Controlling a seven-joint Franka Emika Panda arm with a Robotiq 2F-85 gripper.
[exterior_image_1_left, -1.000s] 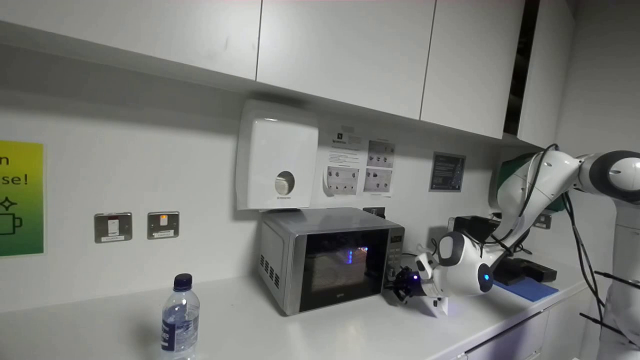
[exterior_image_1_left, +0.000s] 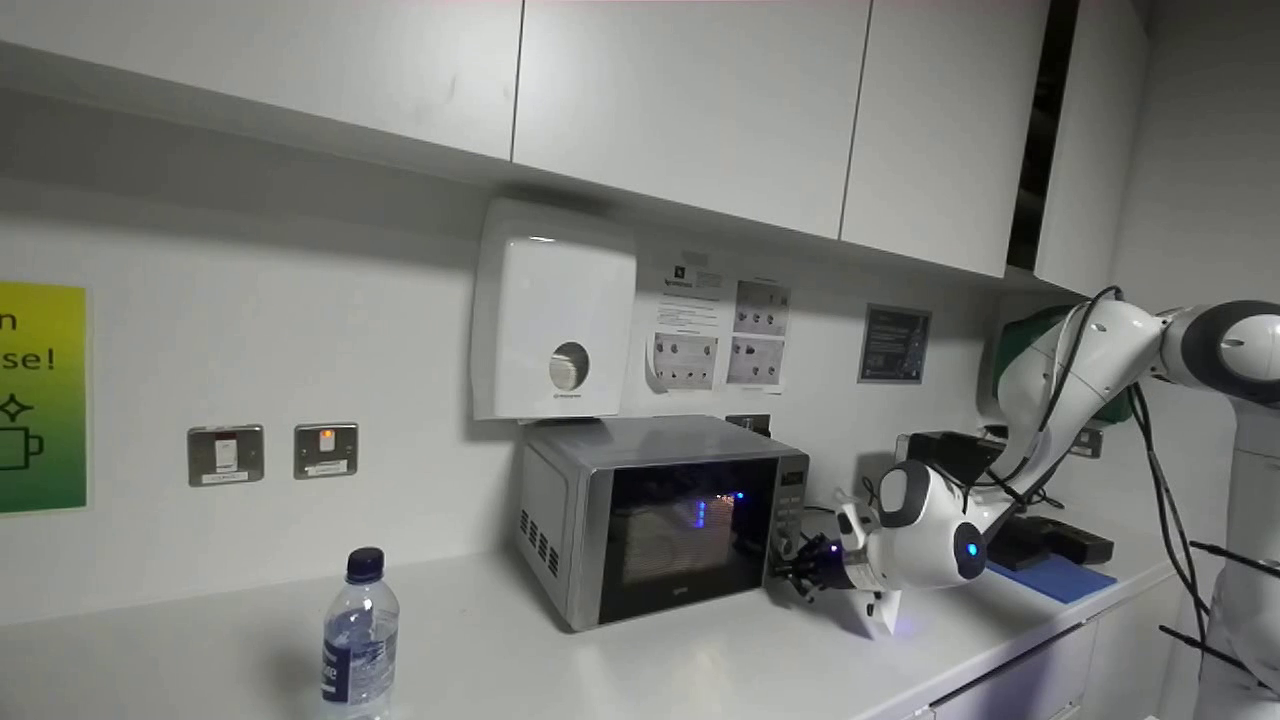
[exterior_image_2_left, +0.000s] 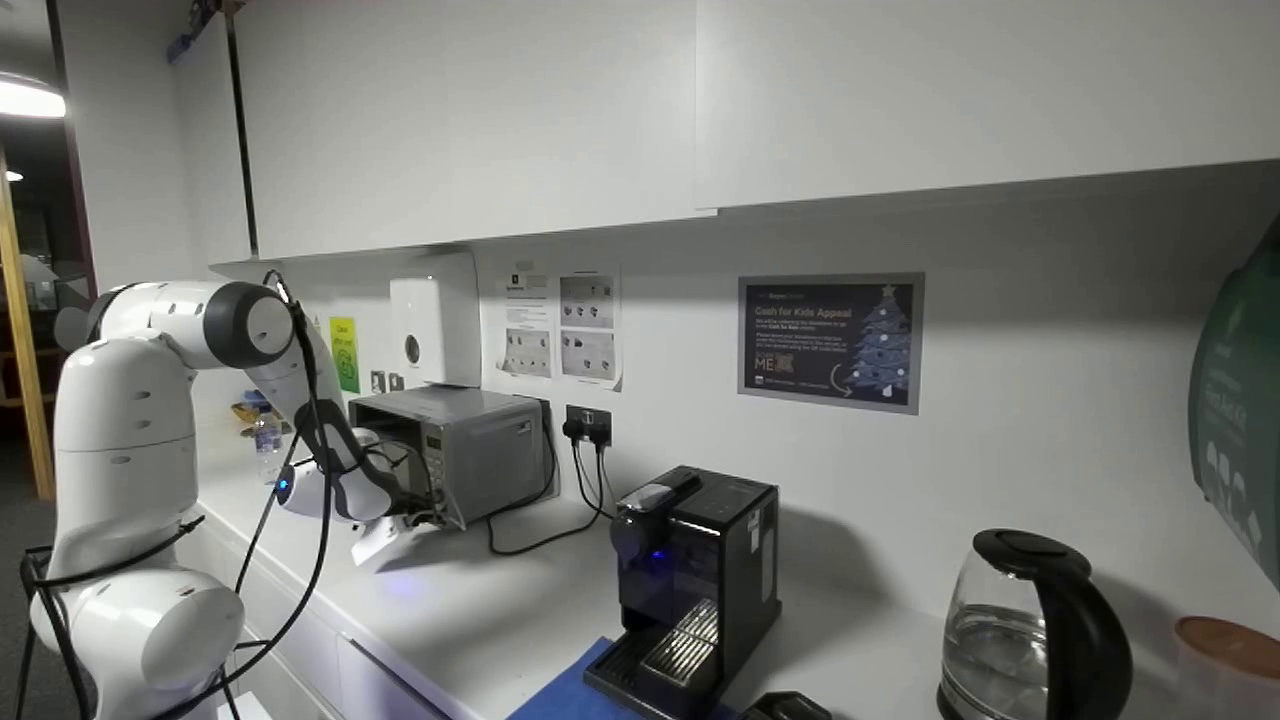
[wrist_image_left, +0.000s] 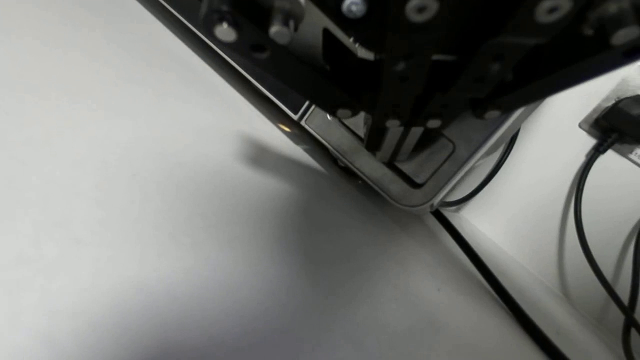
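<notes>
A grey microwave (exterior_image_1_left: 684, 528) stands against the wall, its dark door (exterior_image_1_left: 686, 542) shut in exterior view 1. My gripper (exterior_image_1_left: 786, 564) is at the lower right of its front, by the control panel (exterior_image_1_left: 787, 510). In the wrist view the gripper has its two fingers together, nothing showing between them. The fingertips lie over the large button area (wrist_image_left: 429, 157) at the panel's bottom corner, touching it or very close; I cannot tell which. The gripper's own body hides most of the panel above.
A water bottle (exterior_image_1_left: 360, 636) stands at the front left of the counter. A coffee machine (exterior_image_2_left: 696, 576) on a blue mat (exterior_image_2_left: 564, 684) and a kettle (exterior_image_2_left: 1032, 624) stand farther right. Black cables (exterior_image_2_left: 546, 546) run from the wall socket. Bare counter lies before the microwave.
The gripper and wrist have shifted very slightly at the microwave's panel. The microwave door stays shut, and the bottle has not moved.
</notes>
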